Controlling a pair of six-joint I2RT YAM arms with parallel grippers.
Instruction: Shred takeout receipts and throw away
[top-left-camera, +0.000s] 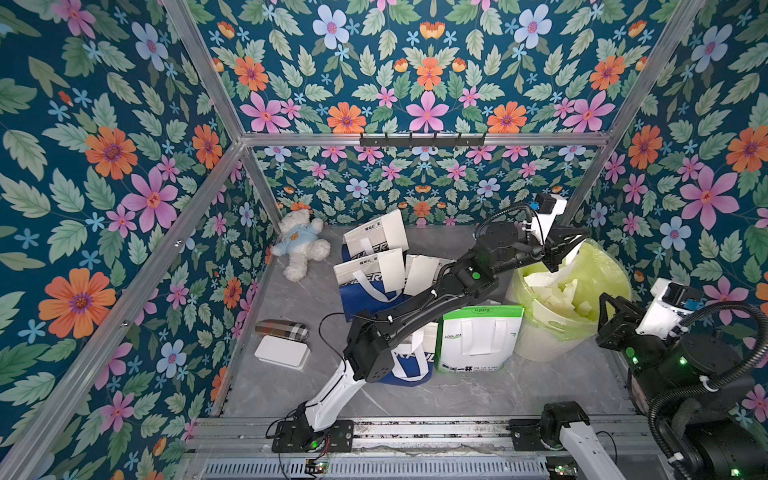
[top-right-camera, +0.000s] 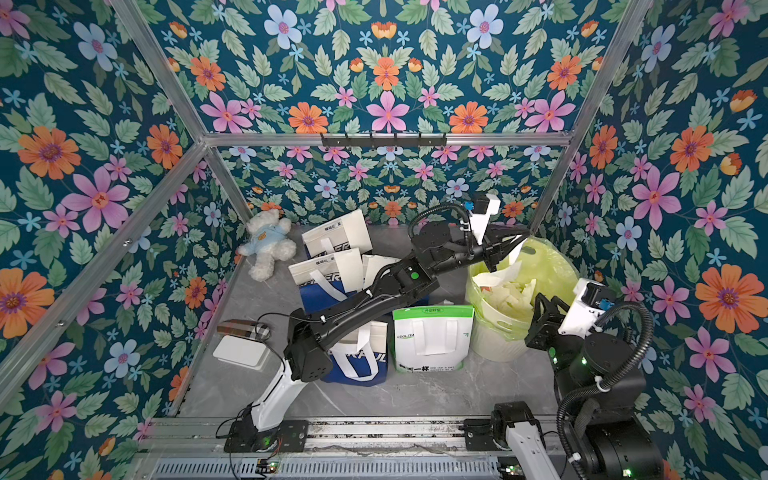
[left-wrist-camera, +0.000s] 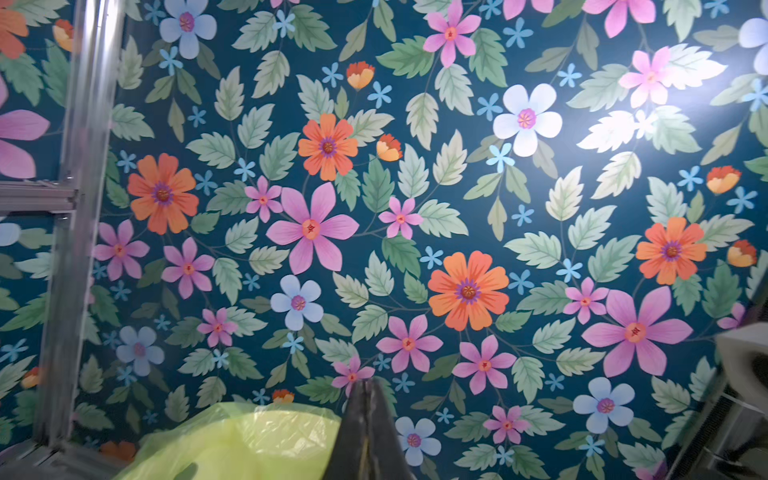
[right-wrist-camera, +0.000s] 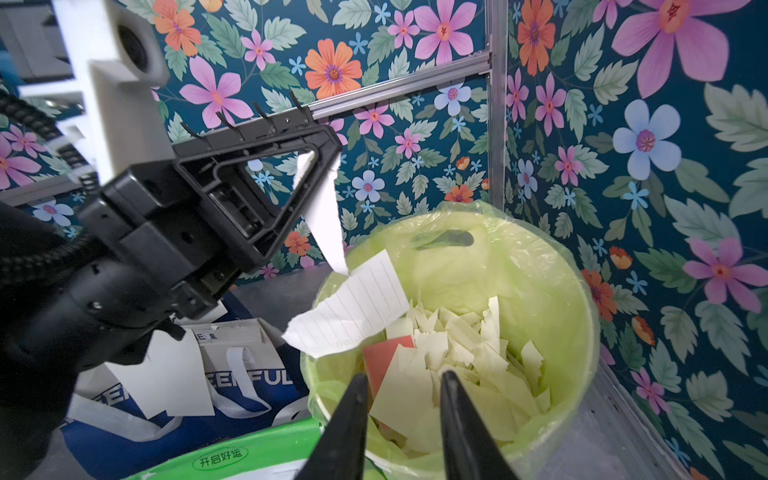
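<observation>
A torn white receipt (right-wrist-camera: 350, 310) hangs in a long strip above the near left rim of the bin (right-wrist-camera: 592, 352), which has a yellow-green liner. My left gripper is shut on its upper end, its fingertips together in the left wrist view. Many pale paper scraps (right-wrist-camera: 456, 360) and a reddish piece (right-wrist-camera: 388, 352) lie in the bin. My right gripper stands with its fingers apart at the bin's right side in the top views, nothing visible between them.
Left of the bin stand a green-and-white bag (top-left-camera: 480, 344) and several blue-and-white bags (top-left-camera: 360, 296). A teddy bear (top-left-camera: 302, 244), a white box (top-left-camera: 281, 352) and a plaid item (top-left-camera: 281, 329) lie farther left. The floor at front left is clear.
</observation>
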